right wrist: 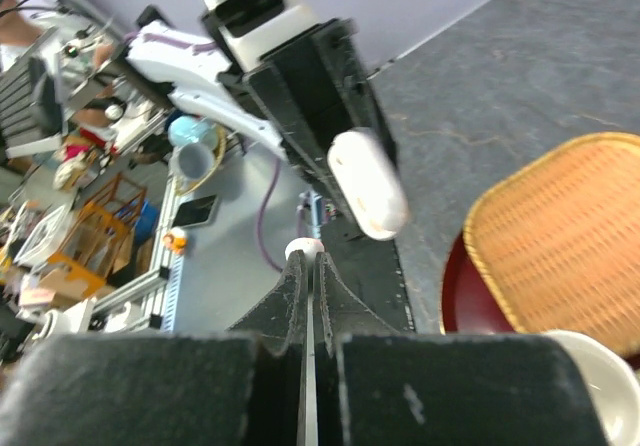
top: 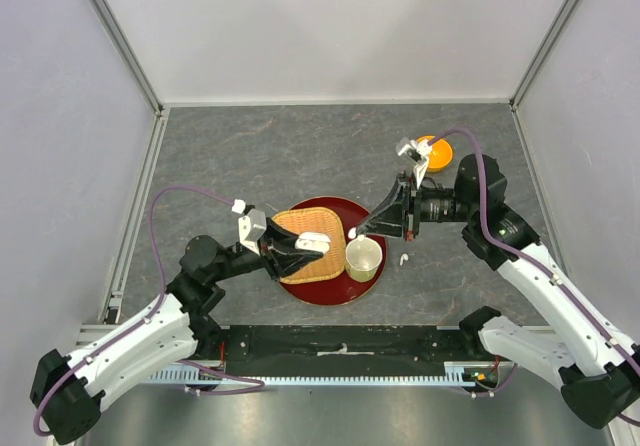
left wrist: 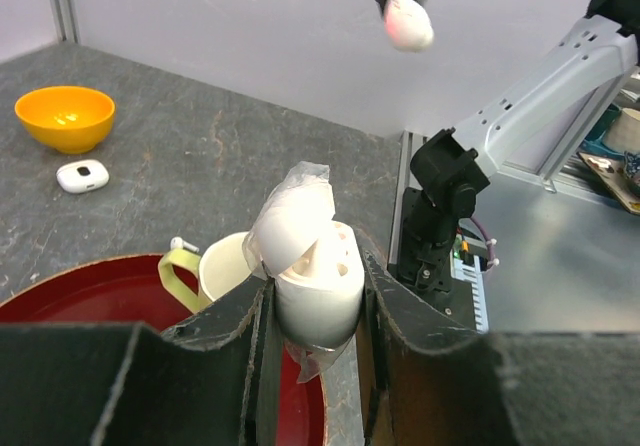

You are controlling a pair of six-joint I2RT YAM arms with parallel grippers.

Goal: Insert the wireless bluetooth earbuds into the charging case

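A white charging case (left wrist: 320,286) with its lid raised is gripped upright by my left gripper; clear film clings around it. Dark earbud slots show in its top in the left wrist view. Between the closed fingertips of my right gripper is a white earbud (right wrist: 304,248), its rounded head sticking out past the tips. From above, this earbud hangs near the mug, a short way right of the case. Another white earbud (top: 404,259) lies on the table right of the plate.
A red plate (top: 316,292) bearing a woven tray (top: 325,224) and a cream mug (top: 363,257) lies below the grippers. Farther back are an orange bowl (left wrist: 65,116) and a second, closed white case (left wrist: 82,176). The back left of the table is clear.
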